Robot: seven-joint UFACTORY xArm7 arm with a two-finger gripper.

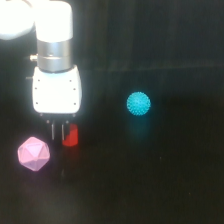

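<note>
A small red block (71, 136) stands on the dark table at the left, below the white hand of the arm. My gripper (58, 134) points downward, its dark thin fingers hard to make out against the black surface. The red block shows just to the right of the fingers; whether it touches them I cannot tell. Close by on the lower left lies a pink faceted ball (33, 153), apart from the red block. A blue, bumpy ball (138, 103) rests alone, right of the arm.
Dark, bare table (150, 185) spreads across the front and the right side. The white and grey arm (54, 40) comes in from the top left. The pink ball is the closest neighbour on the gripper's left.
</note>
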